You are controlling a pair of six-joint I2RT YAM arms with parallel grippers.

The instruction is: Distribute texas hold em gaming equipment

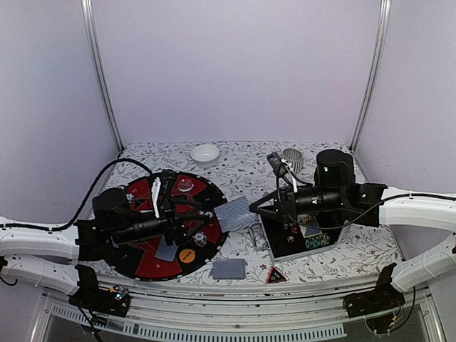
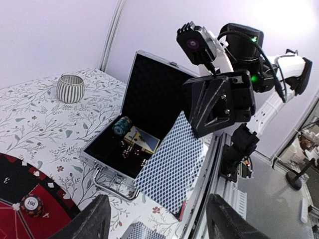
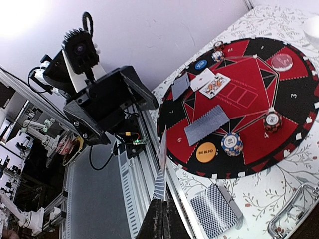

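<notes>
My right gripper [image 1: 255, 208] is shut on blue-backed playing cards, raised between the round mat and the open case; in the right wrist view they show edge-on above its fingertips. My left gripper is left of these cards, apart from them, its fingers apart with nothing between them. On the red-and-black mat [image 3: 294, 99] lie chip stacks [image 3: 232, 144], face-up cards [image 3: 215, 84], face-down cards [image 3: 206, 125] and a Big Blind disc [image 3: 206, 152]. More blue-backed cards [image 1: 228, 269] lie on the table at the front.
The black case [image 2: 107, 144] holds several items at the right. A white bowl [image 1: 205, 153] and a ribbed cup [image 2: 70, 89] stand at the back, with clear table between. A small triangular marker [image 1: 276, 276] lies near the front edge.
</notes>
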